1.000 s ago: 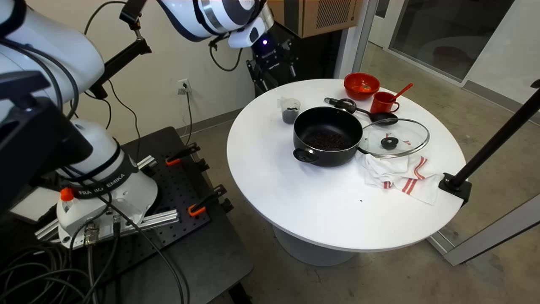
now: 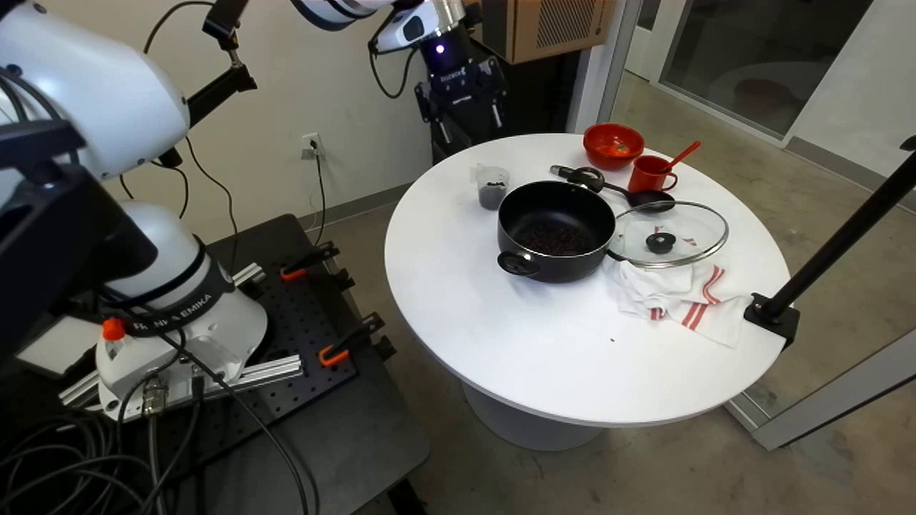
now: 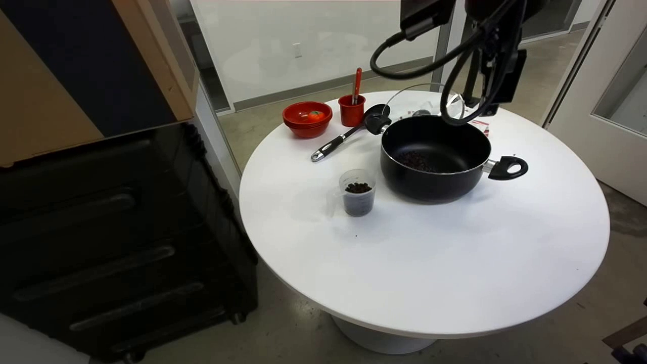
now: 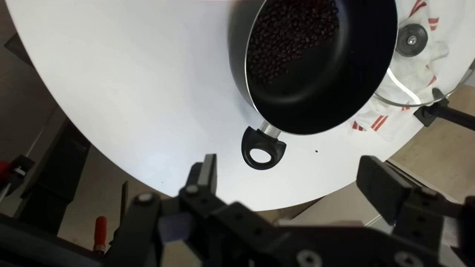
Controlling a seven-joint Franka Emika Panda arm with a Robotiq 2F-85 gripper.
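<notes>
My gripper is open, its two dark fingers wide apart with nothing between them. In exterior view 1 the gripper [image 2: 470, 124] hangs above and behind the table's far left edge. A black pot [image 2: 558, 232] stands uncovered on the round white table, dark beans [image 4: 285, 40] spread over part of its bottom. One pot handle [image 4: 263, 149] points toward the gripper in the wrist view. Beside the pot stands a clear measuring cup [image 3: 358, 203], partly filled with dark beans. A glass lid [image 2: 670, 236] with a black knob lies by the pot, over a red-striped white towel [image 2: 687, 300].
Red bowls [image 3: 307, 119], a red mug [image 3: 352, 111] with a red-handled utensil and a black ladle [image 3: 339, 141] sit toward the table's far side. A black pole [image 2: 837, 227] is clamped at the edge. The table's near part is clear.
My arm has shifted, its wrist rising slightly and the gripper turning to hang more upright. Objects on the table have stayed where they were.
</notes>
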